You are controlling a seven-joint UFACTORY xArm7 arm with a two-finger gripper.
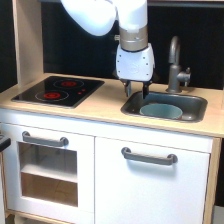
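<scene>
My gripper (137, 90) points down over the left rim of the sink, its two dark fingers apart and nothing visible between them. A dark teal round thing, like a plate or lid (161, 111), lies in the sink basin (190, 105), to the right of and lower in the view than my fingertips. Whether a fingertip touches the sink rim cannot be made out at this size.
The dark faucet (177, 65) rises behind the sink. A black stovetop (58, 91) with red rings lies at the left, bare wooden counter (100, 108) between. Below are an oven door (46, 160) and a white cabinet door (150, 185), both with grey handles.
</scene>
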